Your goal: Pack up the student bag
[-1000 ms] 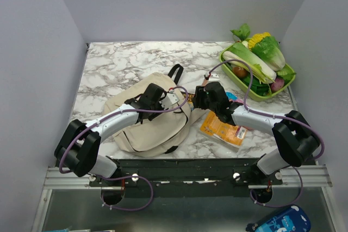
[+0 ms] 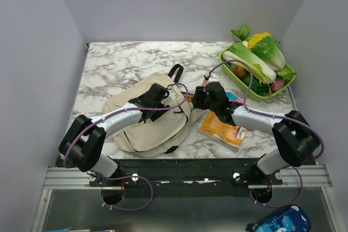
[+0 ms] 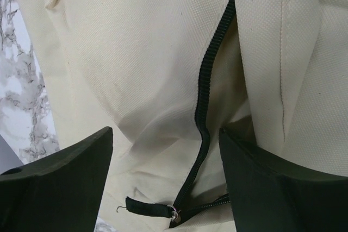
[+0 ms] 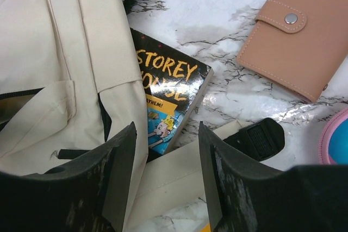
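The beige bag [image 2: 155, 131] lies flat on the table's left half. Above it hangs my left gripper, open with its fingers apart. Between and beyond those fingers, in the left wrist view, runs a black zipper [image 3: 202, 101] with a pull tab [image 3: 147, 207]; nothing is gripped. My right gripper is open too, over the bag's right edge and a strap. In front of its fingers a black-and-blue book [image 4: 168, 80] labelled "Storey House" lies partly covered by the bag. To the right rests a brown snap-closed notebook or wallet [image 4: 296, 33].
A green basket [image 2: 231, 73] of vegetables stands at the back right. Orange book [image 2: 223, 131] lies beneath the right arm. A strap with a black buckle [image 4: 261, 138] and a pink-rimmed blue item [image 4: 340, 139] are near the right gripper. Bare marble [image 2: 136, 58] shows at the back.
My left arm has shifted slightly to the right and forward, its gripper still above the bag. The right arm and the bag look unchanged.
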